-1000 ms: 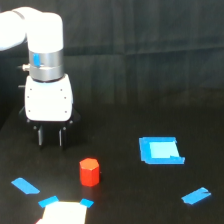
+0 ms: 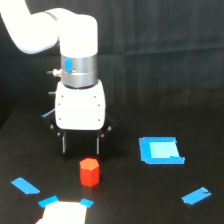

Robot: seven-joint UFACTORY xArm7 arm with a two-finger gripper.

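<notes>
A red block (image 2: 89,172) sits on the black table in the lower left half of the view. Just behind and above it hangs my gripper (image 2: 81,143), fingers spread apart and nothing visible between them. A gap shows between the fingertips and the block in the picture, though the true height is hard to judge. Right of centre lies a pale square (image 2: 163,149) framed by blue tape.
At the bottom edge a pale object (image 2: 65,213) is partly cut off, with blue tape around it. Loose tape strips lie at the left (image 2: 25,186) and the right (image 2: 196,196). The table between the block and the taped square is bare.
My gripper has shifted to the right and lower in the view, closer to the red block. The block and the taped square have stayed put.
</notes>
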